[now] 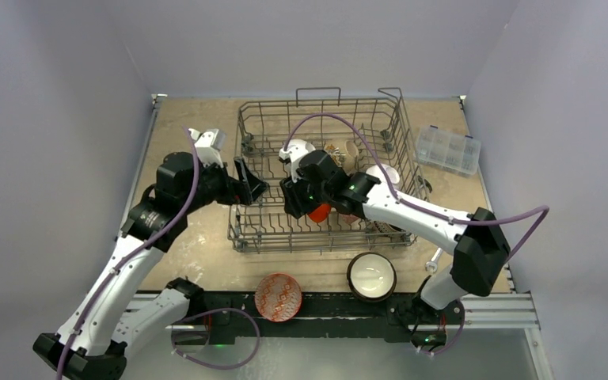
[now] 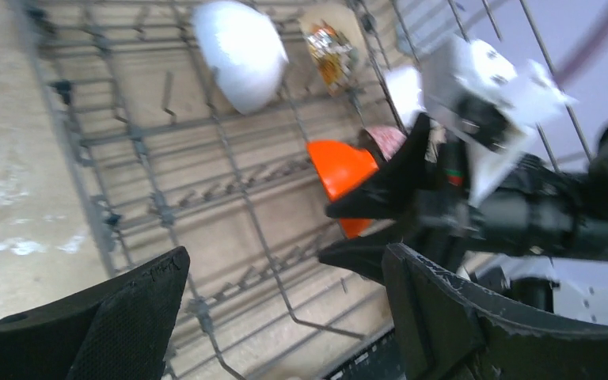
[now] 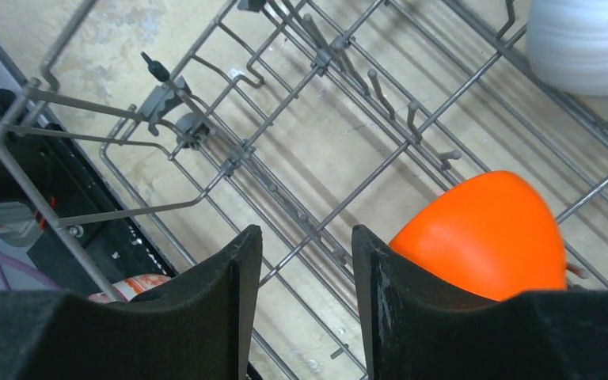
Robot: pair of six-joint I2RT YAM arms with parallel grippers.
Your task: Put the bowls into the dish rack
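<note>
My left gripper is open at the rack's left side, nothing visible between its fingers. My right gripper hovers over the rack [image 1: 241, 222], beside the orange bowl [image 3: 475, 229]; its fingertips show apart with rack wires visible between them, and whether it grips anything is unclear. A white bowl [image 2: 241, 55] sits in the rack, partly hidden from above. A patterned red bowl [image 1: 278, 297] and a dark-rimmed white bowl [image 1: 370, 276] rest at the front, outside the rack.
A clear compartment box [image 1: 448, 150] lies right of the rack, a wrench [image 1: 434, 260] at the front right. Grey walls enclose the back and sides. Other dishes occupy the rack's right part.
</note>
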